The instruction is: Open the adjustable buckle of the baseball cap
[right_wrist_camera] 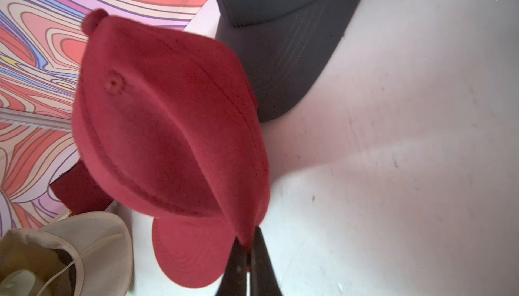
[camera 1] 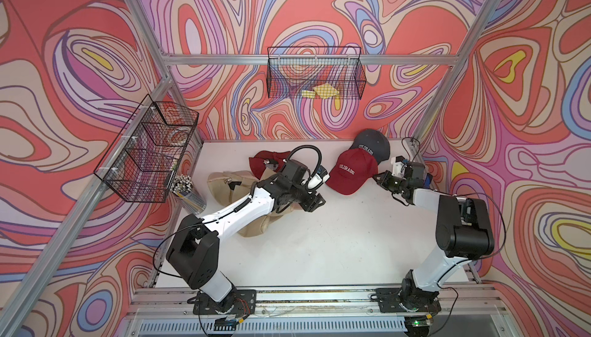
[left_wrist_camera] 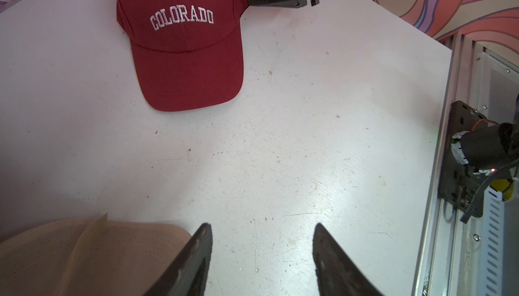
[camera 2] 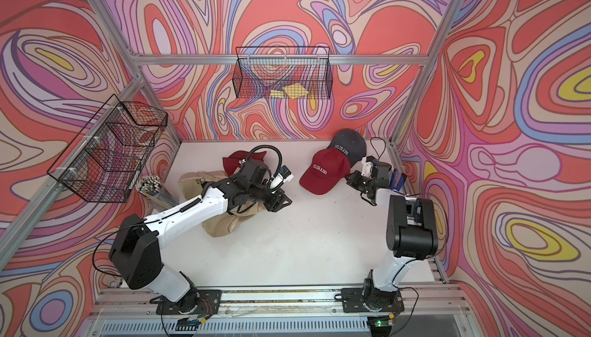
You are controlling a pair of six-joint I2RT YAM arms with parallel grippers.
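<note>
The red COLORADO cap (camera 1: 348,171) sits on the white table right of centre, its brim toward the front left. My right gripper is shut on a folded lower edge of the red cap (right_wrist_camera: 178,128), as the right wrist view shows. From the top left view, my right gripper (camera 1: 376,180) reaches the cap from its right side. No buckle on this cap is visible from any view. My left gripper hangs open over bare table, left of the cap, with nothing between its fingers.
A dark COLORADO cap (camera 1: 372,143) lies directly behind the red one. Beneath and beside my left arm are beige caps (camera 1: 231,189) and another red cap (camera 1: 264,160). A jar of sticks (camera 1: 187,192) stands far left. The front middle of the table (camera 1: 332,238) is free.
</note>
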